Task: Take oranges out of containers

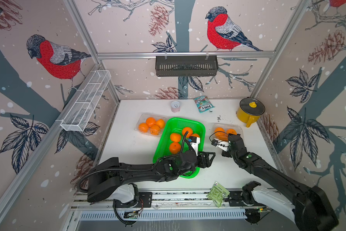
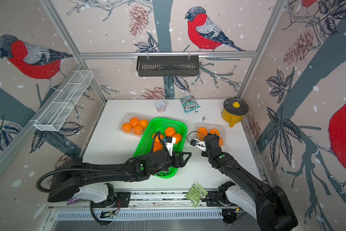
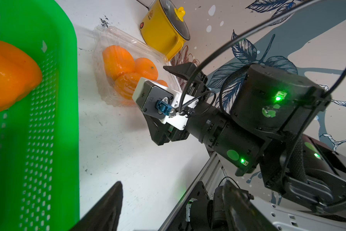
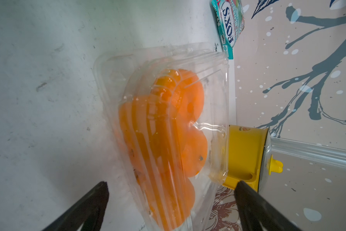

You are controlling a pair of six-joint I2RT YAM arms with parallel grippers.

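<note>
Several oranges point(image 1: 175, 137) lie in the green basket point(image 1: 158, 151) mid-table. To its left a clear plastic container point(image 2: 123, 119) holds several more oranges point(image 2: 134, 121). The right clear container point(image 4: 217, 174) holds several oranges too point(image 4: 194, 151). My left gripper, empty, hangs over the front right rim of the basket; its fingers point(image 3: 106, 207) stand apart, with bare table seen between them. Above the right container is my right gripper, its fingers point(image 4: 89, 207) spread wide and nothing held; the container's clear plastic shows between them.
At the back right stands a yellow pot point(image 1: 250, 111) with a dark lid. A teal snack bag point(image 1: 203, 104) and a small cup point(image 1: 175, 106) sit at the back. A green packet point(image 1: 218, 193) lies at the front edge. The table's left front is bare.
</note>
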